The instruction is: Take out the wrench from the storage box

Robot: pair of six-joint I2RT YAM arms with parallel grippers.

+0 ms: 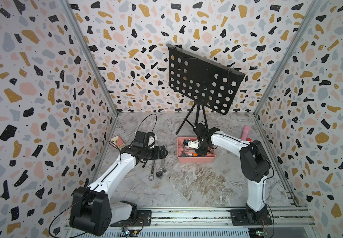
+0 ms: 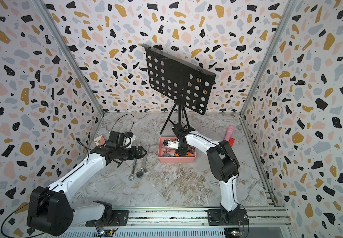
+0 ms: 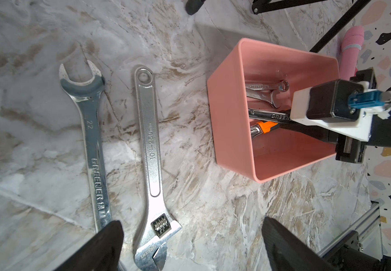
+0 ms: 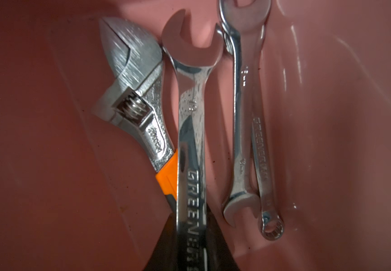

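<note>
Down inside the pink storage box [image 3: 231, 113], my right gripper is shut on a long chrome combination wrench [image 4: 191, 135]. The wrench's open end points away from the fingers, and its ring end is out of sight in the right wrist view. Beside it lies an orange-handled adjustable wrench [image 4: 148, 108], partly under the held one. Two smaller wrenches [image 4: 245, 103] rest along the other side of the box. My left gripper stands open above the table, left of the box, nothing between its fingers.
On the table left of the box lie a loose combination wrench [image 3: 93, 149] and an adjustable wrench [image 3: 152, 149]. A black stand [image 1: 197, 115] rises behind the box. A pink bottle [image 1: 245, 132] is at the back right. The table in front of the box is clear.
</note>
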